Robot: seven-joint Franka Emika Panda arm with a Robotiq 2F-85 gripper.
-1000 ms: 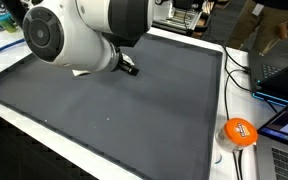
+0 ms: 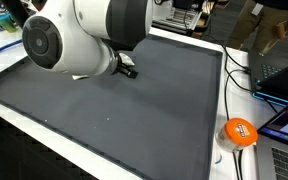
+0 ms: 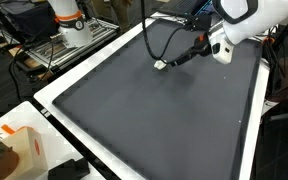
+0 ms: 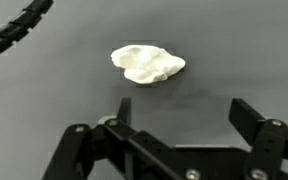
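A small crumpled white piece, perhaps cloth or paper [image 4: 147,63] lies on the dark grey tabletop [image 4: 214,35]. In the wrist view it rests beyond my fingertips, left of the middle of the gap. My gripper is open, its two black fingers wide apart and nothing between them. From the second exterior view, the white piece [image 3: 160,65] shows just past the gripper's dark tips, at the far part of the table. The arm covers much of the gripper [image 2: 129,71] in the first exterior view.
A black ribbed cable [image 4: 16,33] crosses the wrist view's upper left corner. An orange-lidded container [image 2: 237,133] and a laptop [image 2: 281,158] stand off to the right of the table. Most of the tabletop [image 3: 134,110] is bare.
The arm has shifted only slightly over the past second, tilting a little and back. The gripper sits marginally lower in the first exterior view.
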